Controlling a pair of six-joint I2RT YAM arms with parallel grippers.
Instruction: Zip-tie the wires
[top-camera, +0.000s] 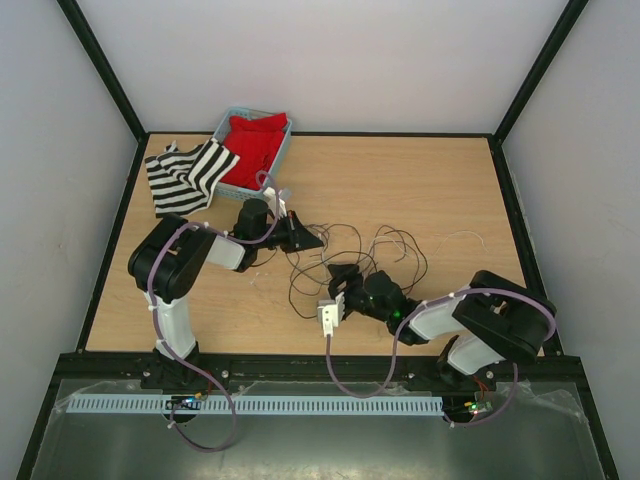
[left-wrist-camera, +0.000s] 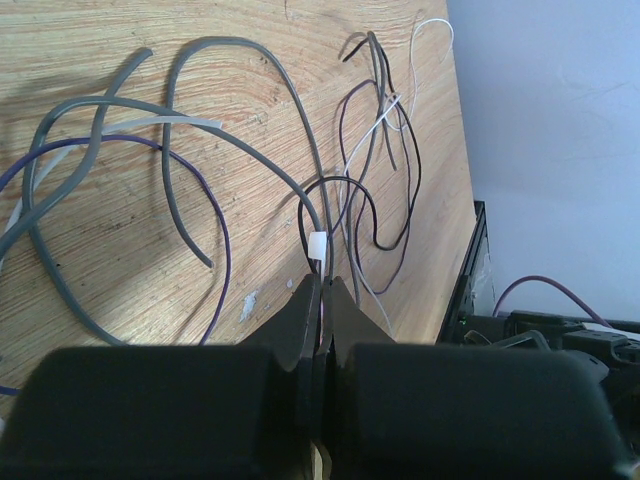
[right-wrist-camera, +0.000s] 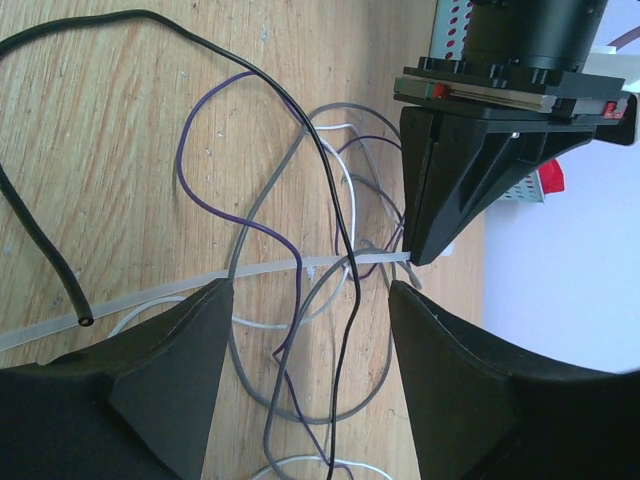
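A white zip tie (left-wrist-camera: 317, 245) shows its small square head just past the fingertips of my left gripper, which is shut on it. From those fingers the pale strap (right-wrist-camera: 190, 287) stretches across the right wrist view, over the tabletop. My right gripper is part open. In its view, the strap, a black wire (right-wrist-camera: 340, 205), a purple wire (right-wrist-camera: 297, 270) and grey wire cross the gap between its fingers; none looks clamped. Loose wires (top-camera: 405, 250) lie tangled under and beside both grippers. No closed loop of the tie is visible.
At the back left stand a blue-grey basket (top-camera: 234, 113) with red cloth and a striped black-and-white cloth (top-camera: 180, 178). A thin white piece (top-camera: 465, 235) lies at the right. The back right of the table is clear. Both grippers are close together.
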